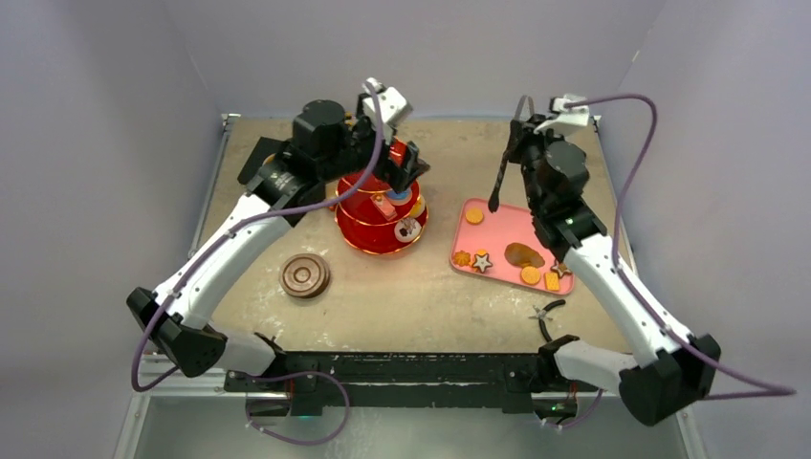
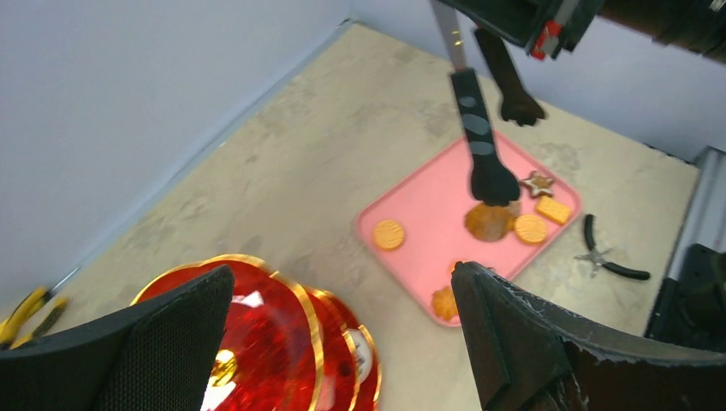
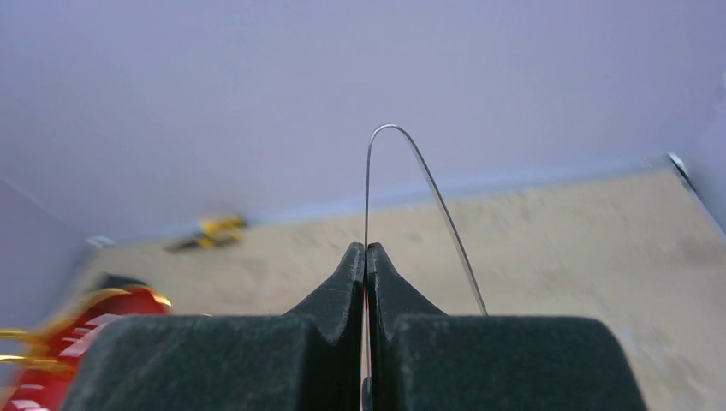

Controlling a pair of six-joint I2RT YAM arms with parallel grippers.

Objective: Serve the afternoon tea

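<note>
My right gripper is shut on tongs [image 3: 457, 240], whose thin metal bow rises past the fingertips. Their black tips [image 2: 494, 181] hang apart above the pink tray [image 2: 425, 184], with nothing visible between them. Biscuits, star-shaped pieces and a brown pastry [image 1: 523, 254] lie on that tray. My left gripper is open and empty, high beside the upper tier of the red three-tier stand [image 1: 373, 238], which the arm partly covers in the top view. A white doughnut [image 1: 407, 229] and a pink cake piece [image 1: 383, 207] rest on the lower tiers.
A brown round lidded pot [image 1: 304, 275] stands front left, and pliers [image 1: 545, 317] lie before the tray. A dark object [image 1: 256, 161] sits at the back left, partly behind the left arm. Bare table separates stand and tray.
</note>
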